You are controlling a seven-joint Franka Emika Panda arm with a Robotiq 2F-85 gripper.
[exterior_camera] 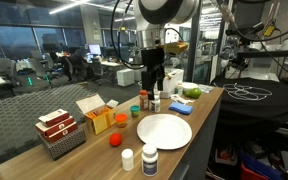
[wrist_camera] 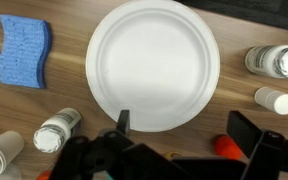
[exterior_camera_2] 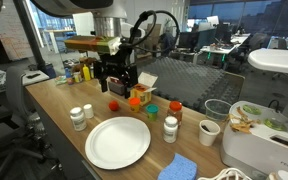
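Observation:
My gripper is open above the table, its dark fingers spread near the plate's lower edge in the wrist view. Nothing shows between them. A round white plate [wrist_camera: 152, 65] lies flat and empty on the wooden table. Beside one finger is a red ball [wrist_camera: 226, 147], partly covered by it. A white bottle [wrist_camera: 276, 61] and a small white cylinder [wrist_camera: 275, 101] stand to the plate's right in that view. Another white bottle [wrist_camera: 57, 130] is at lower left, and a blue sponge [wrist_camera: 24, 50] at upper left. In exterior view 1 the gripper [exterior_camera: 150, 86] hangs well above the tabletop.
An open yellow-orange box [exterior_camera: 97, 120] and a dark basket [exterior_camera: 64, 146] with red boxes stand along the mesh divider [exterior_camera: 14, 115]. Small orange dishes [exterior_camera: 122, 119] sit near the box. A white cup [exterior_camera_2: 208, 132] and cables [exterior_camera_2: 232, 174] lie beyond the plate.

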